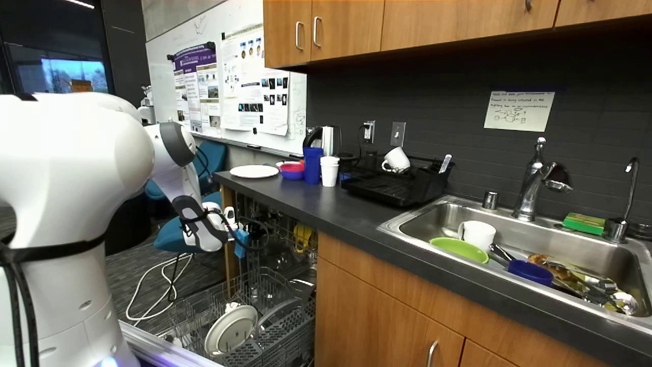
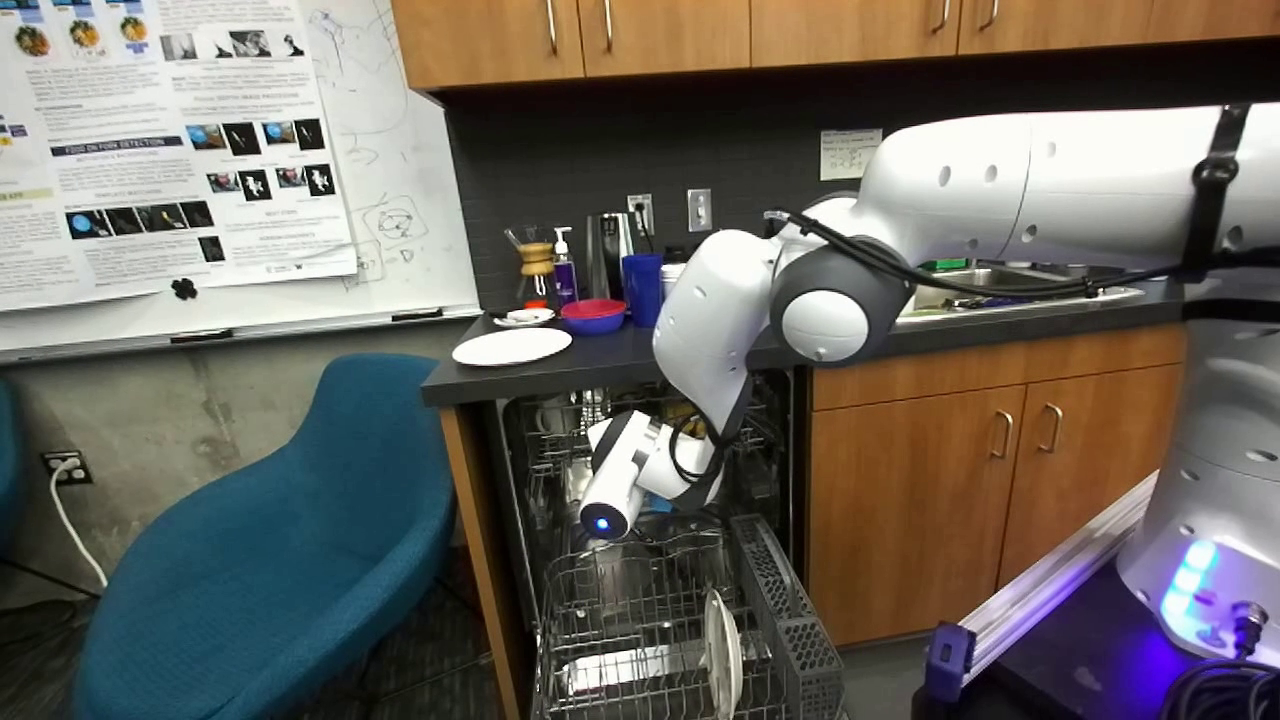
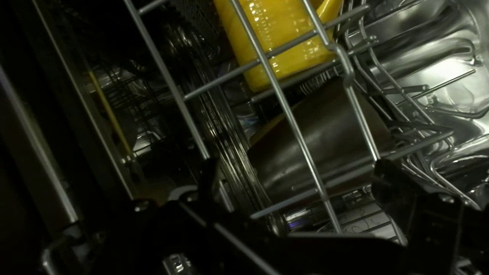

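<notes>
My gripper stands open inside the dishwasher, at the height of its upper rack. Its dark fingers (image 3: 384,176) are spread in the wrist view. Upper rack wires (image 3: 295,133) cross the view in front of it; whether the fingers touch them I cannot tell. Behind the wires lies a dark, curved vessel (image 3: 321,137). A yellow mug (image 3: 284,41), also visible in exterior view 1 (image 1: 302,237), sits higher in the wrist view. Nothing is seen held. In exterior view 2 the arm's wrist (image 2: 654,468) hides the fingers.
The lower rack (image 2: 624,600) is pulled out below, with a white plate (image 1: 232,330) upright in it. The counter (image 1: 354,214) overhangs the opening. A white plate (image 1: 254,171), bowls (image 1: 292,171) and cups (image 1: 329,171) stand on it. The sink (image 1: 452,214) holds dishes.
</notes>
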